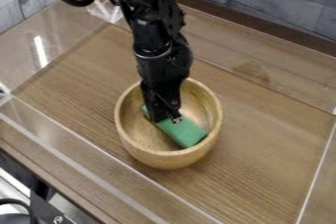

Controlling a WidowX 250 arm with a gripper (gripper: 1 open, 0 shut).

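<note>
A round wooden bowl (137, 137) rests on the wooden table. Inside it lies a green rectangular object (188, 135). My black gripper (159, 111) reaches down from the top of the view into the back of the bowl, its tips at the upper end of the green object. The gripper looks narrow, but its fingertips are too dark and crowded to tell what, if anything, is between them.
The bare tabletop (262, 140) is clear to the right and left of the bowl. A grey wooden wall (39, 7) stands behind at upper left, and the table's edge runs along the lower left.
</note>
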